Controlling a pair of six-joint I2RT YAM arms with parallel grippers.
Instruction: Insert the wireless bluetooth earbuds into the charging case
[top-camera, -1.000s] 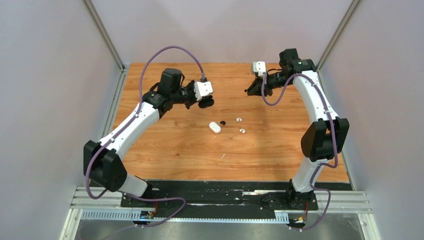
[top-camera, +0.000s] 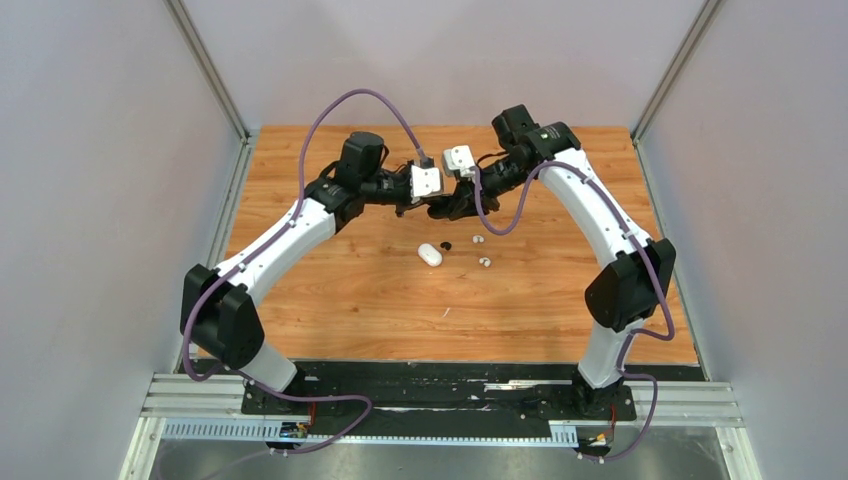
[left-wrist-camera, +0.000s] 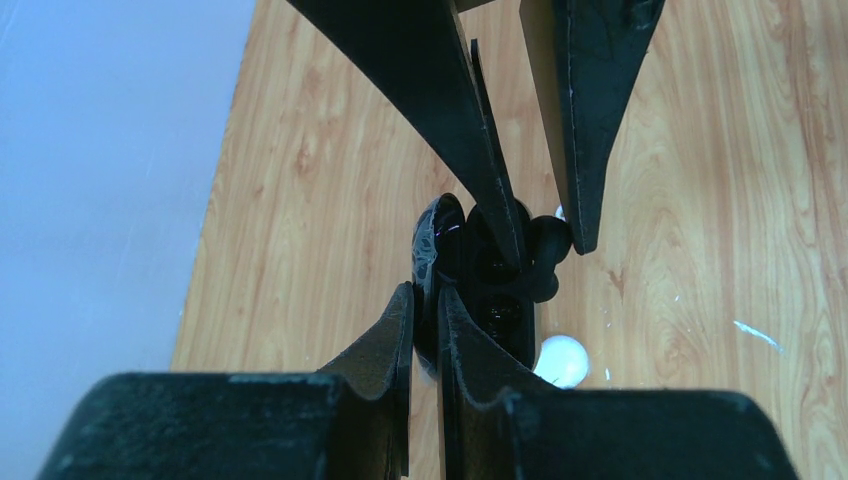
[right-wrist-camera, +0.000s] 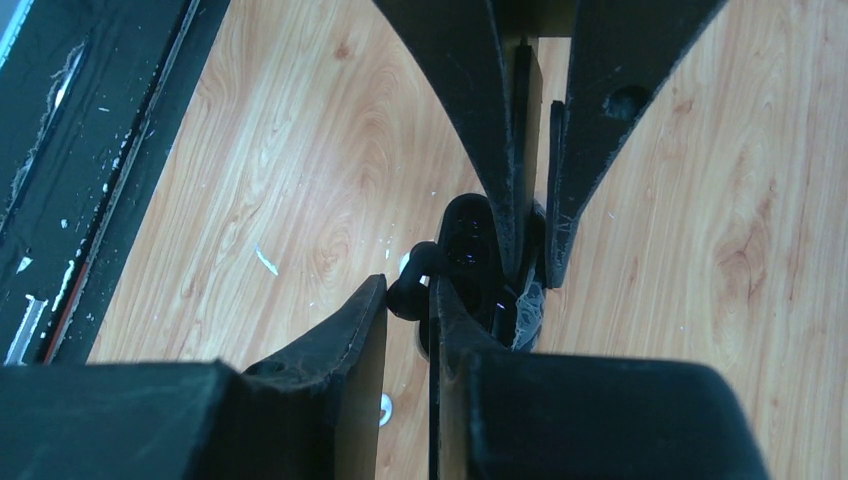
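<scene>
In the left wrist view, the black charging case (left-wrist-camera: 508, 325) hangs above the table with its lid up and its hollows showing. My left gripper is shut on the case, its fingers on either side of the upright lid. My right gripper is shut on a black earbud (right-wrist-camera: 427, 258), seen in the right wrist view beside the case's open side. That earbud is close against the case's hollows; whether it touches them I cannot tell. Another black earbud (top-camera: 446, 246) lies on the table in the top view.
A white case (top-camera: 430, 255) lies on the wooden table below the grippers, with one white earbud (top-camera: 485, 262) to its right and another white earbud slightly (top-camera: 478, 239) further back. Both grippers are very close together. The table's front half is mostly bare.
Over the last second my right gripper has come left with its earbud up to the case. My left gripper has shifted slightly right with the case. The things on the table have stayed put.
</scene>
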